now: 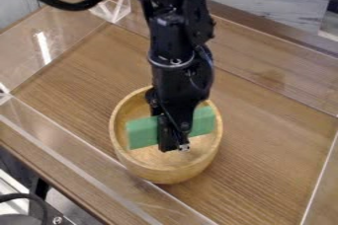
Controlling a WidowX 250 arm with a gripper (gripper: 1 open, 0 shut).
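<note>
My black gripper points down into a round yellowish bowl at the lower middle of the view, shut on a bright green block. The block is inside or just over the bowl, its two ends showing on either side of the fingers. The fingertips hide its middle.
The bowl stands on a wooden surface with clear space to the right and upper left. Clear edging runs along the left side, and a pale wood-plank wall is at the back. A black cable lies at the lower left corner.
</note>
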